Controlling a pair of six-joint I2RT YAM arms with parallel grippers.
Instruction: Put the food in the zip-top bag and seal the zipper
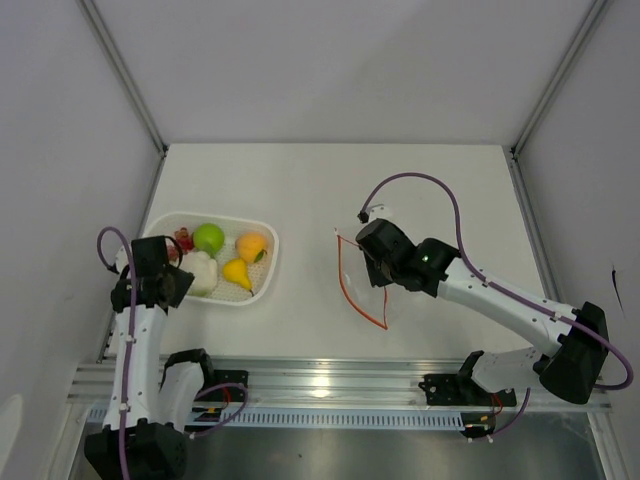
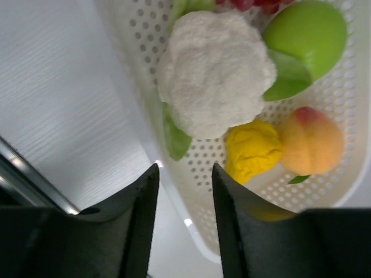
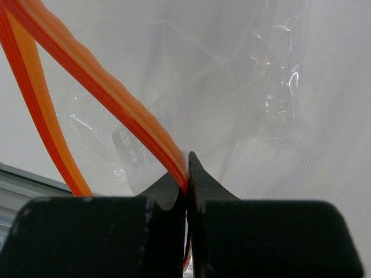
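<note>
The clear zip top bag (image 3: 243,87) has an orange-red rim (image 3: 110,95), which spreads apart into a gap. My right gripper is shut on one part of that rim. At the left of the top view stands the white basket (image 1: 265,285) of food. In it lie cauliflower (image 2: 214,72), a green fruit (image 2: 307,37), a peach (image 2: 311,141), a yellow pear (image 1: 237,273) and red grapes (image 1: 183,240). Above the basket's near-left edge, my left gripper is open; its fingers are empty and apart from the cauliflower.
Bare white table (image 1: 305,220) lies between basket and bag, and behind both. A metal rail (image 1: 320,370) runs along the front edge. Grey walls close in the left and right sides.
</note>
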